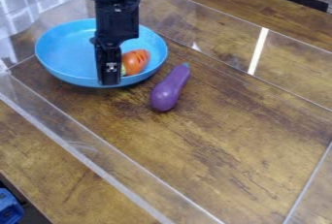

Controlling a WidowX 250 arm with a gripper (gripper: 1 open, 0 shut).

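A blue bowl (68, 49) sits at the upper left of the camera view. My black gripper (112, 69) reaches down to it from above, its narrow tip shut on the bowl's near rim. An orange-red round object (136, 59) lies in the bowl just right of the fingers, partly hidden by them.
A purple eggplant (169, 90) lies on the wooden surface (234, 150) just right of the bowl. The right and front of the surface are clear, bordered by transparent edges. A blue object (8, 207) shows at the bottom left corner.
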